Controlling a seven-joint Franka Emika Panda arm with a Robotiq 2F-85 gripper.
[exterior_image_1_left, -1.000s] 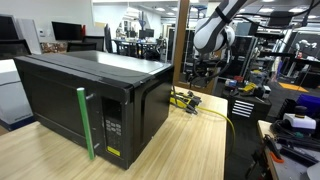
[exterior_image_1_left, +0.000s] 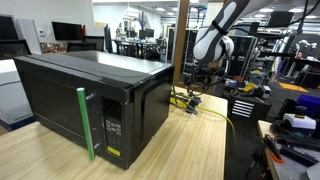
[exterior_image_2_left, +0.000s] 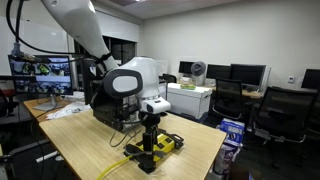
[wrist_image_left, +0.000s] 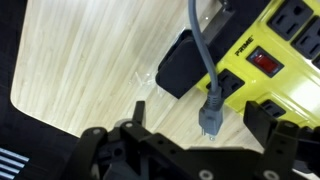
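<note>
A yellow power strip (wrist_image_left: 290, 85) with black outlets and a red switch lies on the wooden table. A grey plug (wrist_image_left: 211, 112) on a grey cord (wrist_image_left: 201, 45) is by the strip's near edge, its prongs pointing away from the strip. In the wrist view my gripper is open, and the plug appears between its fingers without being clasped. How high the fingers are above it is hard to tell. From the second exterior view, the gripper (exterior_image_2_left: 150, 143) points down over the strip (exterior_image_2_left: 160, 145).
Beside the plug is a black adapter block (wrist_image_left: 182, 65). A black microwave (exterior_image_1_left: 95, 100) with a green strip on its front fills much of the table (exterior_image_1_left: 190, 150). A yellow cord (exterior_image_1_left: 228, 122) runs off the strip. Bare wood lies in front of it.
The arm has shifted a little and its upper joint stands differently in the first exterior view. The microwave and power strip look unmoved.
</note>
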